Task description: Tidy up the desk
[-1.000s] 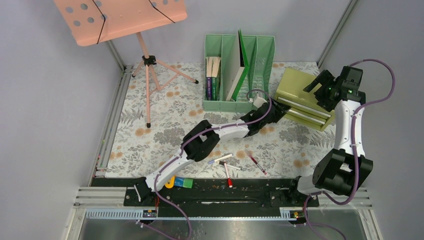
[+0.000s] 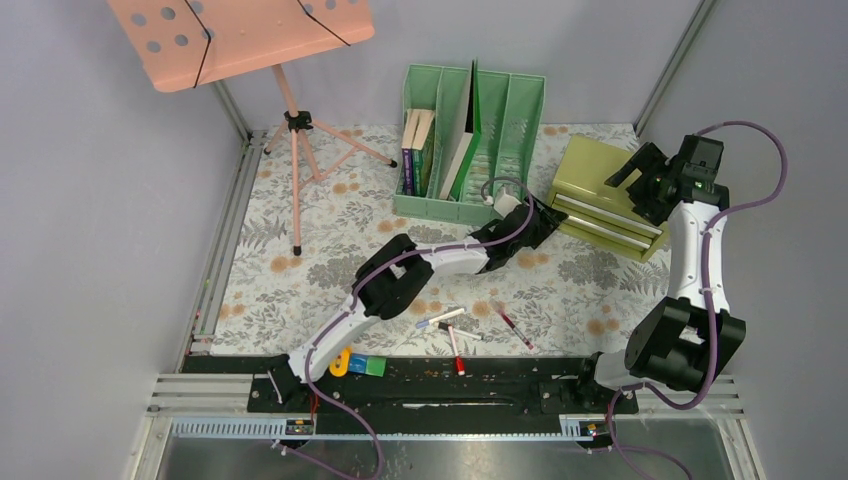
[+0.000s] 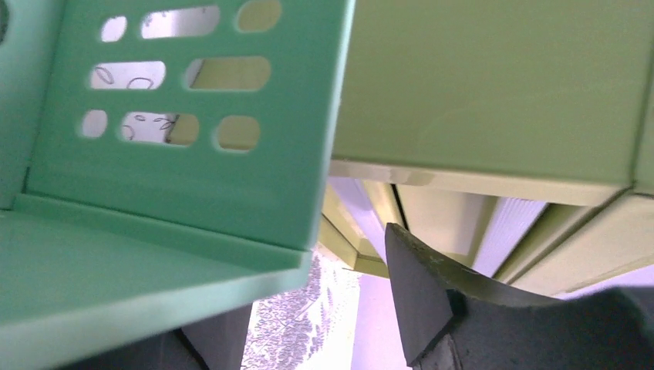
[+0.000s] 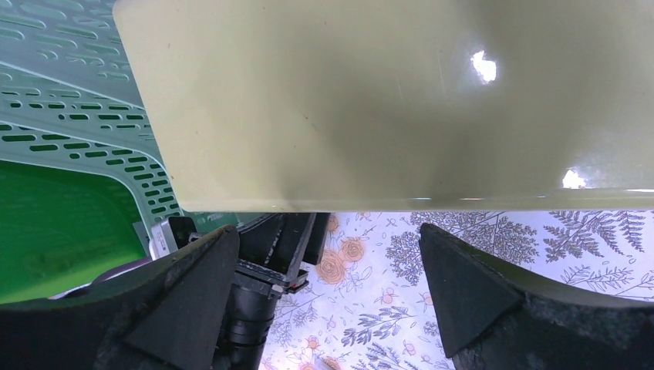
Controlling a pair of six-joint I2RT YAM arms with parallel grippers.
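Observation:
The green file organizer (image 2: 520, 110) holds books (image 2: 420, 150) and an upright green binder (image 2: 460, 130). My left gripper (image 2: 545, 220) is at its front right corner, beside the olive drawer unit (image 2: 590, 170). In the left wrist view the organizer wall (image 3: 177, 185) hides part of that gripper, so whether it is open or shut is unclear. My right gripper stands open over the drawer unit's top (image 4: 385, 100). Several markers (image 2: 510, 325) lie loose at the front of the desk.
A pink music stand (image 2: 296, 200) occupies the back left. Scissors (image 2: 341, 362) and blue-green pieces (image 2: 368, 365) lie on the front edge. The left and middle desk surface is mostly clear.
The organizer has shifted slightly left, with its books and binder. My left gripper has moved a little left with its arm. The right arm looks almost unchanged.

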